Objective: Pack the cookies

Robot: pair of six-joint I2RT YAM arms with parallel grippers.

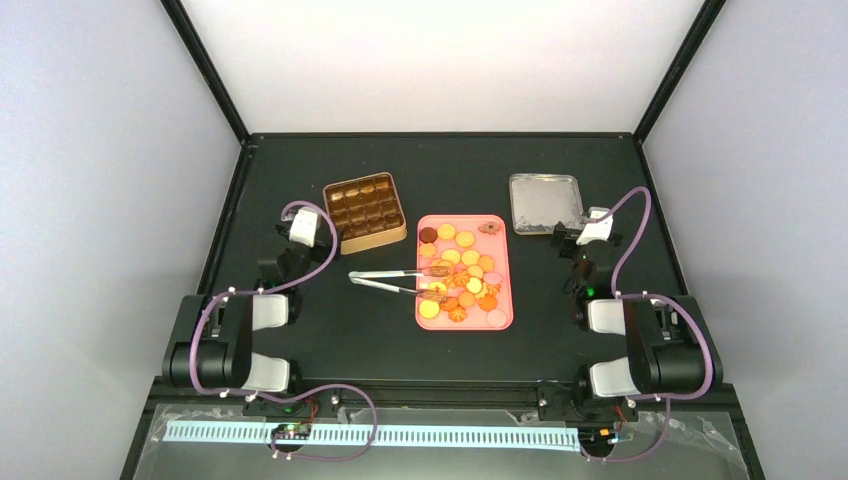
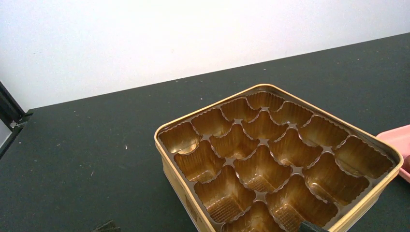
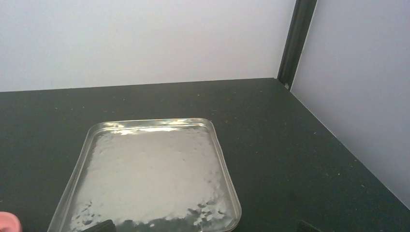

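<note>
A pink tray in the middle of the table holds many cookies, mostly yellow and orange, with a brown one in a corner. Tongs lie across its left edge, their heads over the cookies. The gold tin stands to the tray's upper left; in the left wrist view its brown divided insert shows empty compartments. Behind the tray to the right lies a shallow silver lid, inside up and empty. My left gripper is open beside the tin; my right gripper is open near the lid, holding nothing.
White walls enclose the back and sides of the black table. Bare surface lies in front of the pink tray and between the tin and the lid. Purple cables loop along both arms.
</note>
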